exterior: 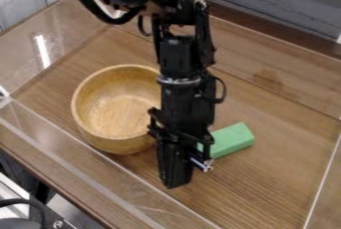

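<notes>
My black gripper [178, 168] hangs low over the wooden table, its tip at the near middle, shut, with nothing visible between its fingers. A yellow-tan wooden bowl [100, 104] sits just to the left of the arm, partly covered by it. A light green block [232, 138] lies to the right, behind the gripper's tip and partly hidden by it.
The table [273, 183] is otherwise bare to the right and behind the arm. A raised back edge with a pale wall runs along the top. A dark cable and floor show past the near left edge.
</notes>
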